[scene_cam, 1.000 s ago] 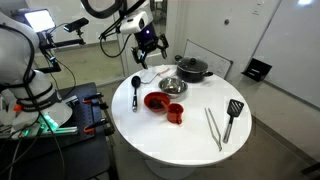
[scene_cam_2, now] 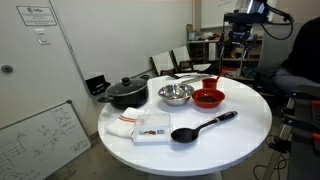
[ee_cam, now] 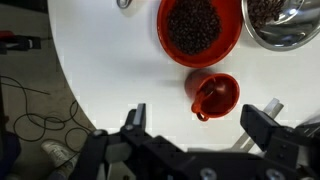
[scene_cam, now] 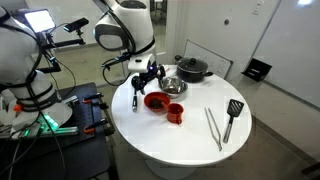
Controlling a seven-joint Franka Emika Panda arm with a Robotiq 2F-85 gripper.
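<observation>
High over the table, my gripper (scene_cam: pixel 148 77) hangs open with nothing between its fingers. In the wrist view, a red mug (ee_cam: pixel 225 93) (scene_cam: pixel 175 115) lies below the gap between the fingers, its handle toward the left. Beside it is a red bowl (ee_cam: pixel 177 48) (scene_cam_2: pixel 208 101) holding dark beans (ee_cam: pixel 193 25). A metal bowl (ee_cam: pixel 292 40) (scene_cam: pixel 173 86) with similar dark contents shows at the wrist view's upper right corner.
A black pot (scene_cam: pixel 193 72) stands at the back. A black spatula (scene_cam: pixel 234 112) and tongs (scene_cam: pixel 213 128) lie on the right. A black ladle (scene_cam_2: pixel 200 129), clear container (scene_cam_2: pixel 155 127) and white cloth (scene_cam_2: pixel 123 124) occupy the other side. The table's front (scene_cam: pixel 180 150) is clear.
My gripper has come down closer to the table, from well above the bowls, staying open. The objects on the table have not visibly moved.
</observation>
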